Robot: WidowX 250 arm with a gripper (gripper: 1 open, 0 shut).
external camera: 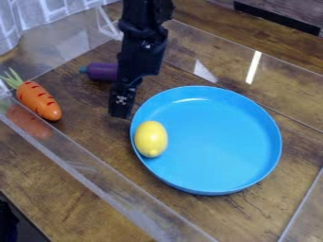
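The black gripper point(124, 95) hangs down over the wooden surface just left of the blue plate's upper-left side, its fingers open, with nothing visible between them. A purple eggplant point(98, 71) lies behind it, partly hidden by the arm. A yellow lemon-like object point(150, 139) rests on the left part of the blue plate point(224, 132). An orange carrot point(40, 100) with green leaves lies at the left.
Clear walls border the wooden floor point(89, 180) on the left and right. Bare wood shows below the carrot and behind the plate to the right.
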